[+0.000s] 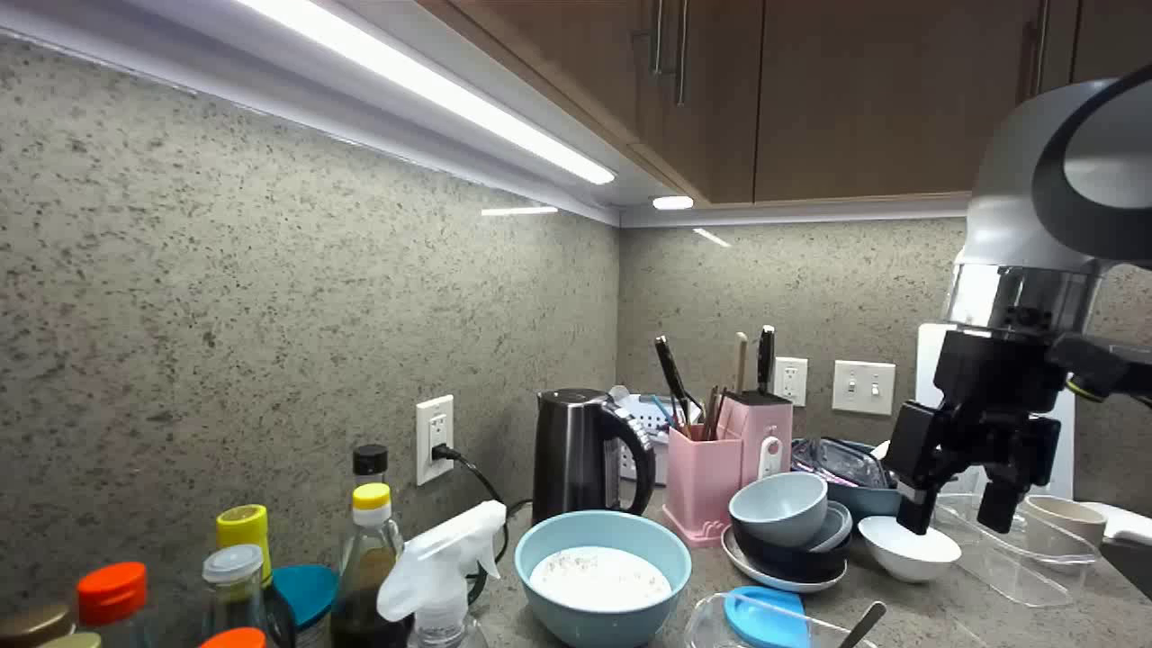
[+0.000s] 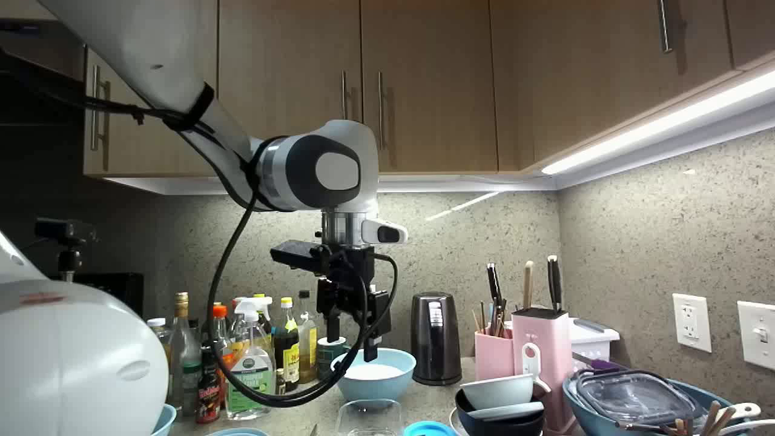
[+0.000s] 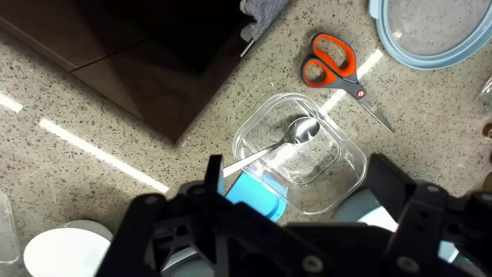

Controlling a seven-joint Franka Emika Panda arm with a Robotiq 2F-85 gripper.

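Note:
My gripper stands open above the counter, its two black fingers wide apart and nothing held between them. Below it in the wrist view is a clear square container (image 3: 318, 194), with a metal spoon (image 3: 302, 130) lying across it, bowl inside and handle over the rim. A bright blue flat piece (image 3: 255, 196) lies beside and partly under the container's edge. The light-blue bowl with white contents (image 1: 602, 621) sits on the counter in exterior view 1; in the wrist view my right finger partly hides it.
Orange-handled scissors (image 3: 339, 69) and a round blue-rimmed lid (image 3: 433, 60) lie near the container. Stacked bowls (image 1: 779, 508), a white bowl (image 1: 909, 551), a pink knife block (image 1: 759, 432), a kettle (image 2: 436, 338) and several bottles crowd the counter.

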